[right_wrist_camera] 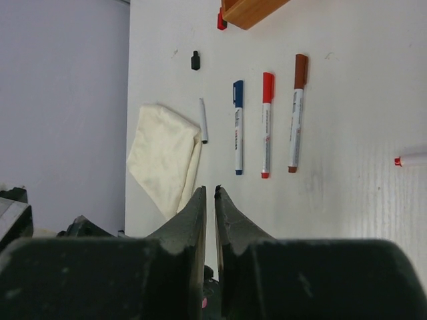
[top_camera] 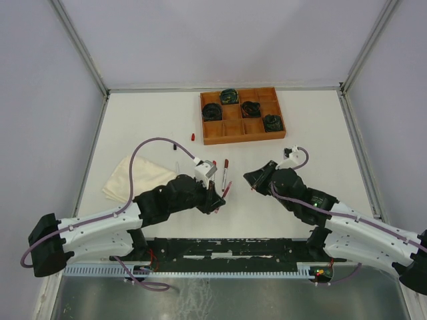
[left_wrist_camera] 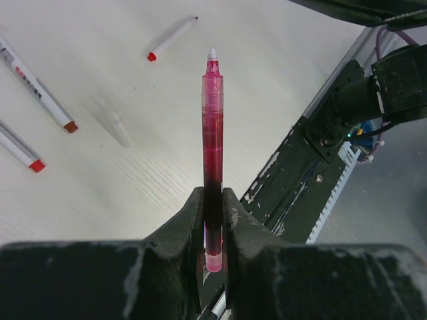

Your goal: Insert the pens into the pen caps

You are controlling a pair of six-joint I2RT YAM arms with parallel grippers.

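A pink-red pen without its cap [left_wrist_camera: 213, 127], white tip facing away, stands between the fingers of my left gripper, which is shut on it. In the top view, this pen [top_camera: 227, 189] slants up and right from the left gripper [top_camera: 216, 203]. To its right my right gripper has a narrow gap between its fingers, with no pen or cap visible there. A loose black cap [right_wrist_camera: 195, 61] and a loose red cap [right_wrist_camera: 221, 20] lie far from it. A grey pen body [right_wrist_camera: 203, 121] rests beside the cloth.
Capped blue [right_wrist_camera: 238, 127], red [right_wrist_camera: 267, 127] and brown [right_wrist_camera: 297, 113] markers lie side by side. A red-ended white pen [right_wrist_camera: 412, 160] lies apart at right. The wooden divided box [top_camera: 243, 130] stands at the back; a cream cloth [top_camera: 137, 179] is at left.
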